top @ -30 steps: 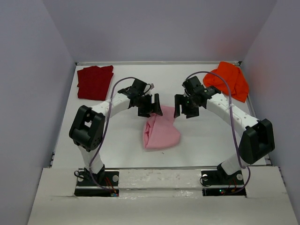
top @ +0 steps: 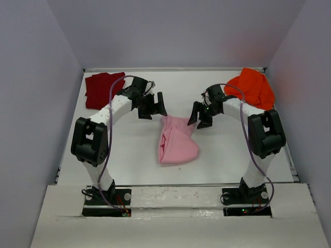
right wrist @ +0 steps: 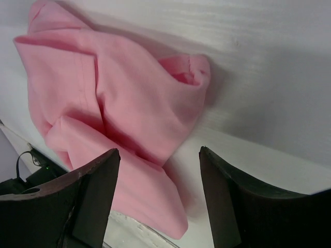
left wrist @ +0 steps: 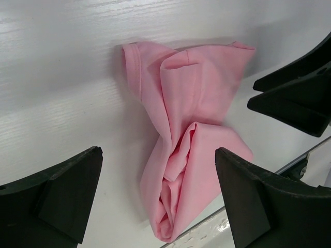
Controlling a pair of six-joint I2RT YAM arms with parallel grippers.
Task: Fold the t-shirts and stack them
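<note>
A pink T-shirt [top: 177,144] lies bunched and partly folded in the middle of the white table, its far end narrower with rumpled folds, as the left wrist view [left wrist: 196,88] and right wrist view [right wrist: 134,98] show. My left gripper [top: 153,107] is open above and left of its far-left corner, fingers apart with nothing between them. My right gripper [top: 198,114] is open beside the far-right corner, also empty; part of it shows at the right of the left wrist view.
A dark red folded T-shirt [top: 103,90] lies at the back left, and an orange T-shirt [top: 253,88] at the back right, near the wall. The table [top: 181,88] is clear behind the pink shirt and to either side of it.
My left gripper has moved up and left, off the pink shirt. My right arm has shifted left at its elbow, with the gripper slightly lower in the top view. The shirt looks nearly unchanged.
</note>
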